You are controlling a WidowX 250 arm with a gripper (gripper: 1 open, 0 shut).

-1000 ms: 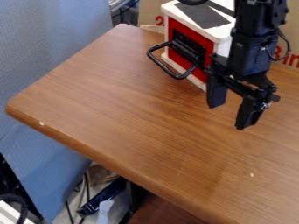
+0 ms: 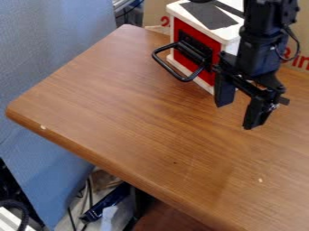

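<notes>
My black gripper (image 2: 238, 108) hangs over the right part of the wooden table, its two fingers spread apart and pointing down, with only bare tabletop visible between them. Just behind and left of it stands a white and red box-like appliance (image 2: 194, 47) at the back of the table, with a black handle (image 2: 169, 70) sticking out from its front toward the left. The gripper's upper body covers part of the appliance's right side.
A cardboard box (image 2: 157, 16) stands behind the table. A blue padded surface (image 2: 49, 63) runs along the left, with cables and clutter below the table's left edge. The left and front of the tabletop are clear.
</notes>
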